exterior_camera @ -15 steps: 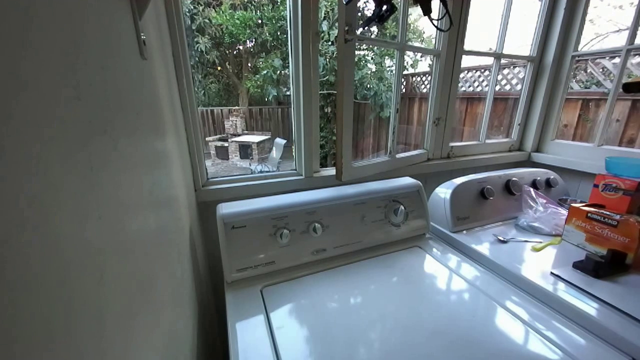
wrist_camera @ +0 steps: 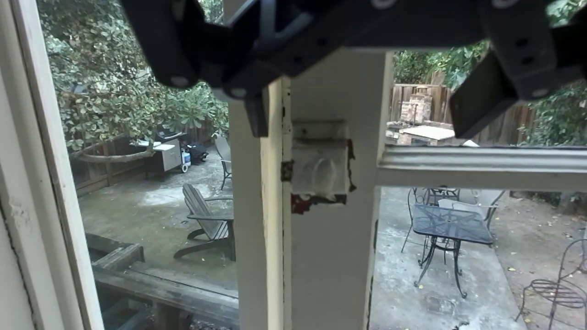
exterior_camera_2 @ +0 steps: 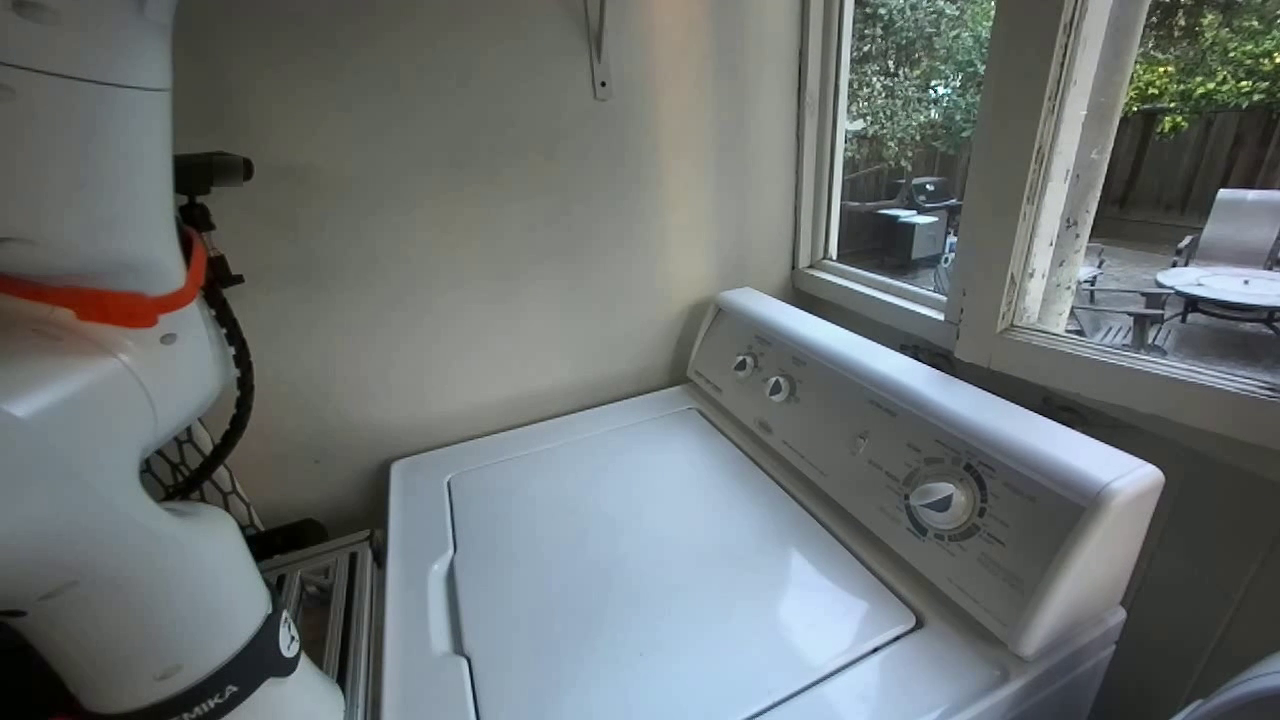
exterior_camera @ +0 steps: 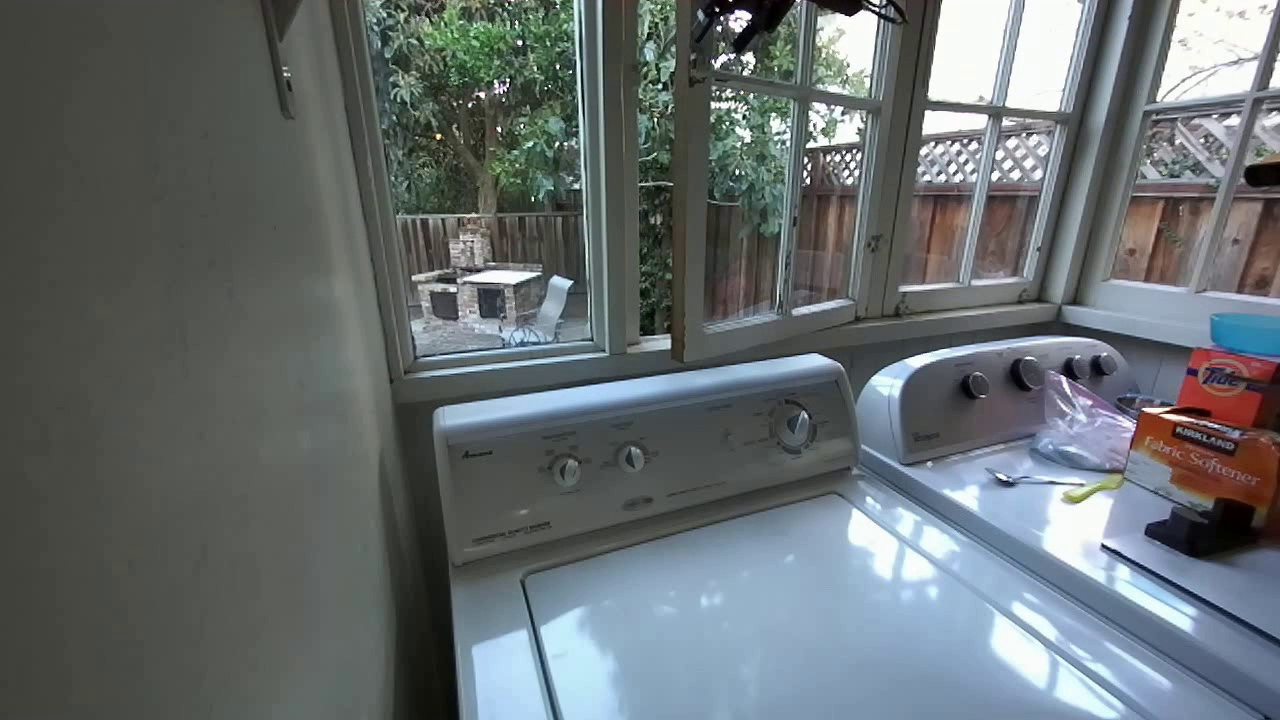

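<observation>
A white-framed window sash (exterior_camera: 687, 228) stands swung inward above the washer in exterior view 1. The wrist view shows its upright stile (wrist_camera: 330, 258) close up, with a painted-over latch plate (wrist_camera: 320, 167) whose edges are chipped. My gripper is open at the top of that view, its fingers wide apart. The left fingertip (wrist_camera: 258, 118) overlaps the sash edge in the picture, while the right pad (wrist_camera: 481, 99) is in front of the glass. Whether either touches the sash, I cannot tell. Only dark lower parts of the gripper show at the top of exterior view 1.
Below the windows are a white washer (exterior_camera_2: 624, 564) with a raised control panel (exterior_camera_2: 828, 420), and a second appliance (exterior_camera: 936, 396). A Fabric Softener box (exterior_camera: 1200, 462), a plastic bag (exterior_camera: 1074, 426) and a spoon (exterior_camera: 1020, 478) lie there. The washer lid is clear.
In exterior view 1 my gripper's hanging cable sits higher than a second ago, with less of it in view. The window sash looks unmoved.
</observation>
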